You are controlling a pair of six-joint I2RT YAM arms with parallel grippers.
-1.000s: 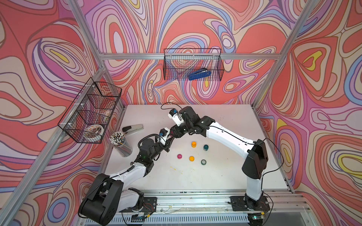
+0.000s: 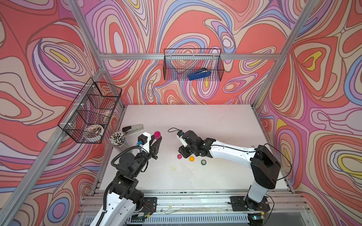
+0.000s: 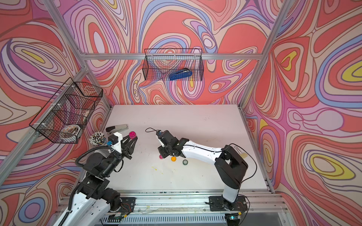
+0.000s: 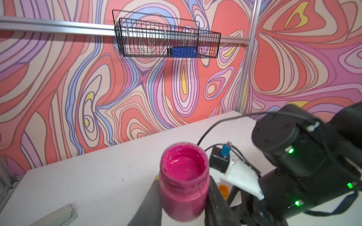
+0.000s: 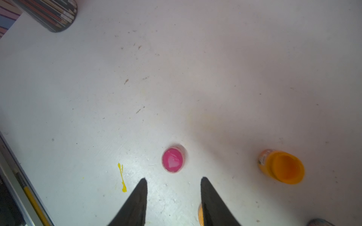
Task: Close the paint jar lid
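Note:
An open pink paint jar (image 4: 184,195) stands upright between the fingers of my left gripper, its mouth uncovered with pink paint inside. In the top left view this jar (image 2: 157,134) is at the left of the table, raised above it. The pink lid (image 5: 173,159) lies on the table, apart from the jar. My right gripper points down over the table close to that lid, its fingers parted with nothing between them. From the top left, the right gripper (image 2: 184,152) is just beside the pink lid (image 2: 179,156).
An orange lid (image 2: 191,159) and a grey-green lid (image 2: 203,162) lie right of the pink one. An open orange jar (image 5: 282,167) stands nearby. A pencil cup (image 2: 118,139) and a grey-handled tool (image 2: 132,129) sit at the left. The back table is clear.
My right gripper has pulled away from the pink jar and come forward and down beside the pink lid. The left arm has moved left with the jar held.

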